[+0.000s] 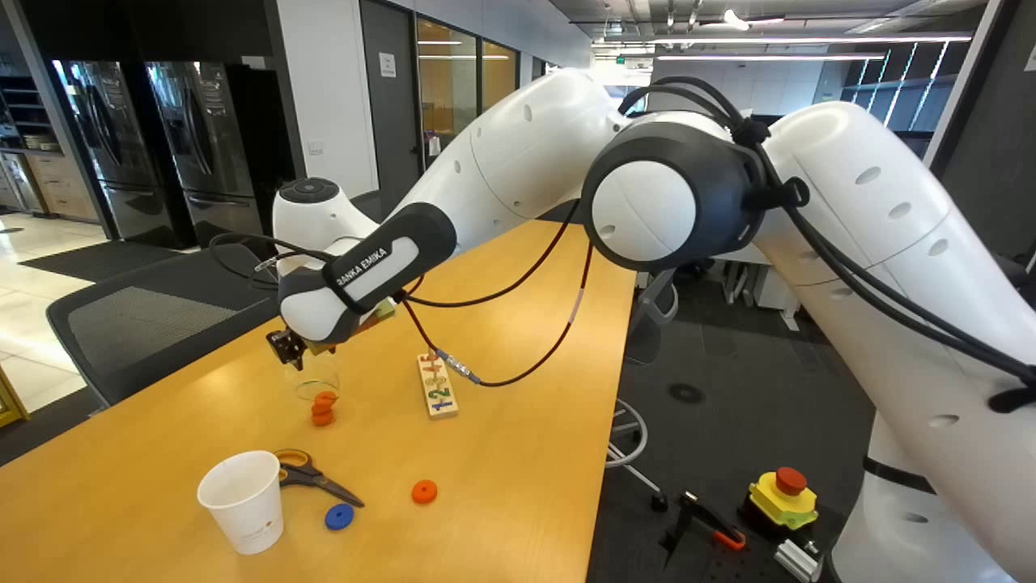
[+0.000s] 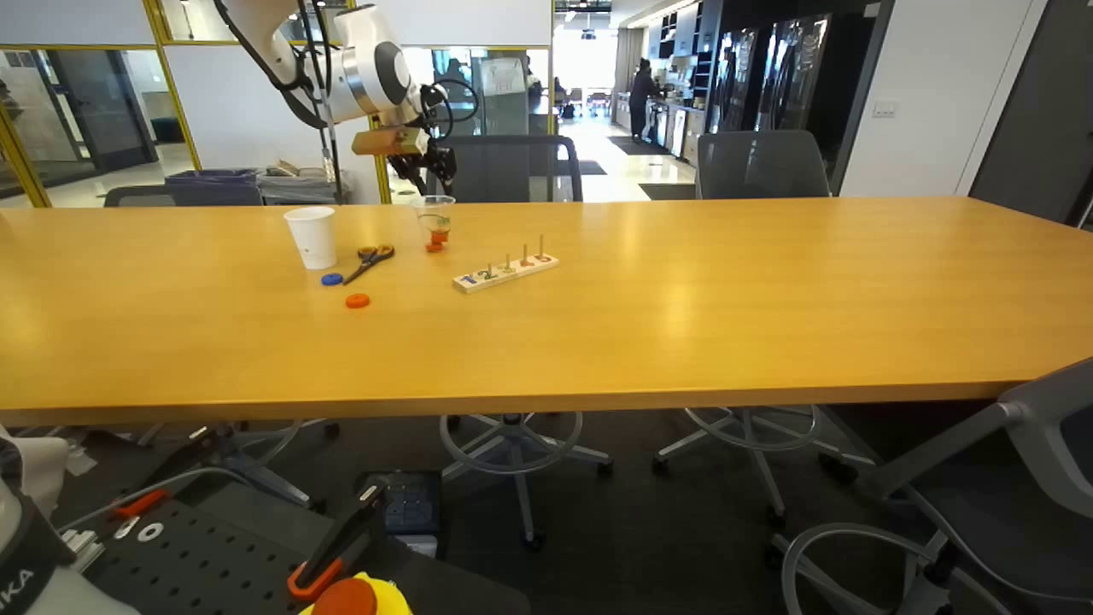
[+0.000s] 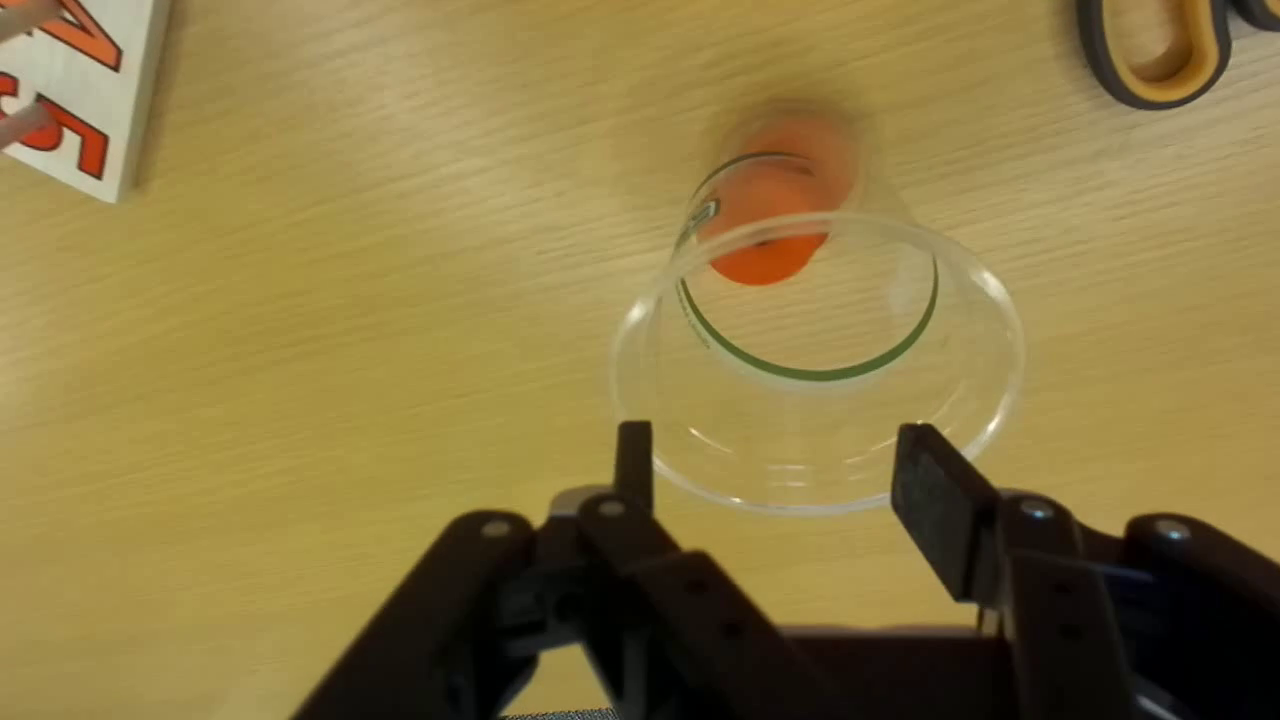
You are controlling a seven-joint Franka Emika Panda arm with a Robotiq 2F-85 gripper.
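Note:
A clear plastic cup (image 3: pixel 1002 360) stands upright on the table, with orange rings (image 3: pixel 774 222) at its bottom. In exterior view 1 those orange rings (image 1: pixel 323 408) show through its wall as a small pile. My gripper is above the near side of the cup's rim, its fingers parted. Between its fingers I see only the clear rim and bare table beyond. One more orange ring (image 1: pixel 424 491) and a blue ring (image 1: pixel 339 517) lie loose on the table. The wooden number board (image 2: pixel 507 273) with upright pegs shows no rings on it.
A white paper cup (image 1: pixel 243 500) stands near the scissors (image 1: pixel 308 474), close to the blue ring. Black chairs (image 1: pixel 160 316) line the table's far side. To the right of the number board, the table (image 2: pixel 779 297) is clear in exterior view 2.

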